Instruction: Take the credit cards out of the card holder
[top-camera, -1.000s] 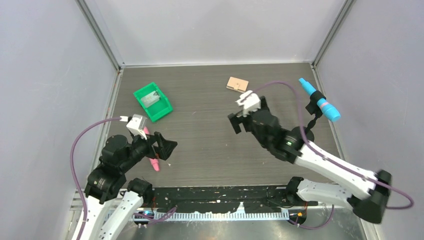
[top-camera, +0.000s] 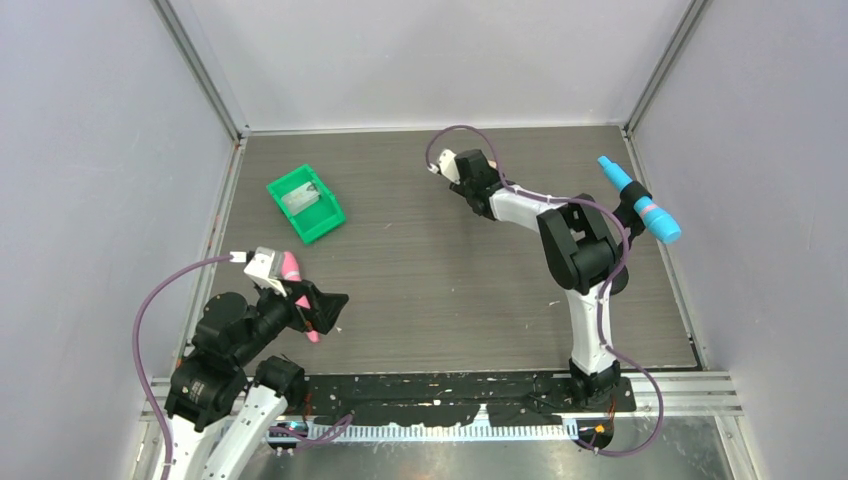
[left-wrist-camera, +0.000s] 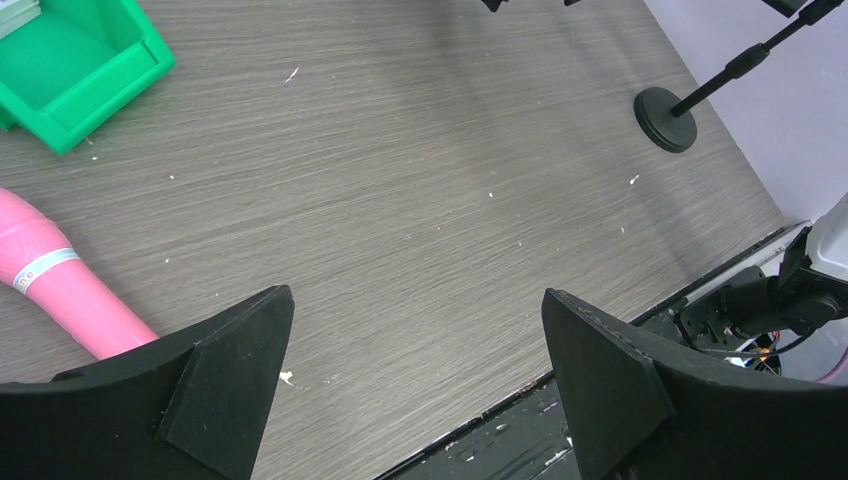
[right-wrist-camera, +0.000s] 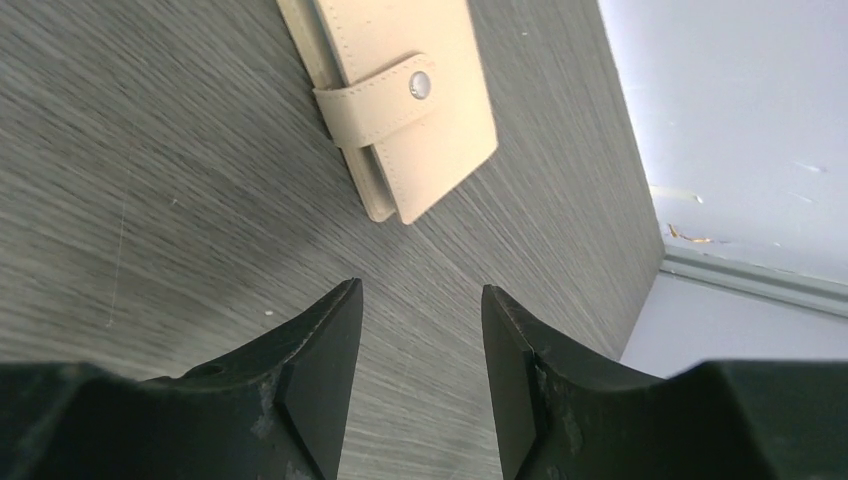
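Observation:
A beige card holder (right-wrist-camera: 430, 120) with a snapped strap lies on the table in the right wrist view, its strap closed by a round metal button. No cards show. My right gripper is part open near the holder's lower corner, nothing between its fingers. From above, the right gripper and wrist cover nearly all of the holder, leaving only a sliver of it (top-camera: 493, 164). My left gripper stands wide open and empty over the left front of the table.
A green tray (top-camera: 332, 222) with a pale packet inside sits at the left. The pink bottle-shaped item (left-wrist-camera: 88, 305) lies beneath the left arm. A blue cylinder (top-camera: 652, 218) is held up on a black stand at the right. Mid-table is clear.
My right arm has swung far back toward the rear of the table and now covers the card holder from above. The left arm has shifted only slightly, toward the front left.

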